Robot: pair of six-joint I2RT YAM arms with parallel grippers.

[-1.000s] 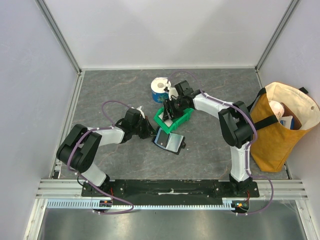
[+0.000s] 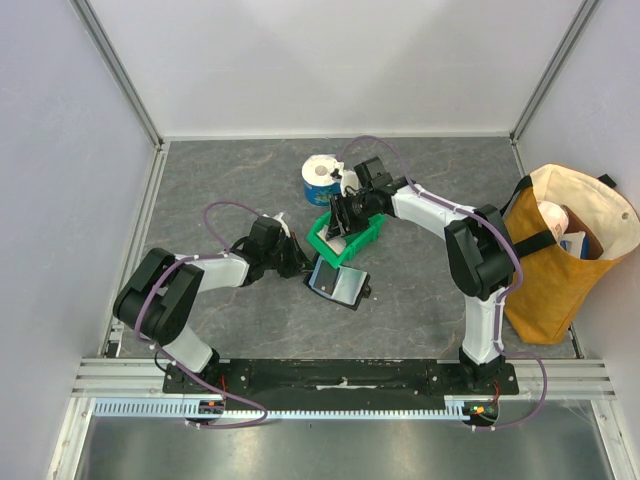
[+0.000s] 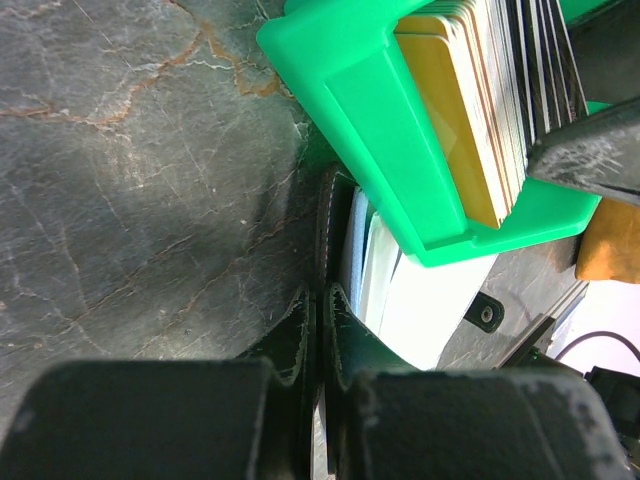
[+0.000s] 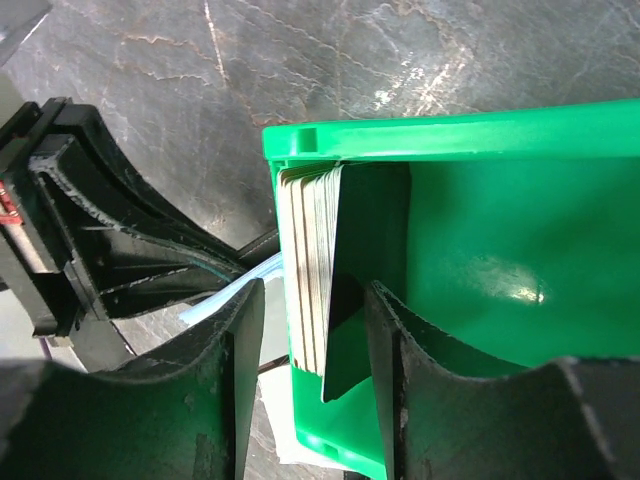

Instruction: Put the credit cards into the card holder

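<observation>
The black card holder (image 2: 338,283) lies unfolded on the table, pale sleeves showing. My left gripper (image 2: 306,267) is shut on its edge; in the left wrist view the stitched black border of the card holder (image 3: 334,225) runs down between the fingertips. A stack of credit cards (image 4: 308,265) leans at one end of the green tray (image 4: 470,140), with a dark card face turned toward the empty part. My right gripper is part open over the tray, its two fingers on either side of the stack and nothing visibly clamped between them.
Behind the tray stands a blue and white roll (image 2: 320,178). A yellow bag (image 2: 555,290) sits at the right edge. The table in front of the card holder is clear. Both grippers are close together around the tray.
My right arm has shifted slightly to the right. The left arm and card holder have stayed still.
</observation>
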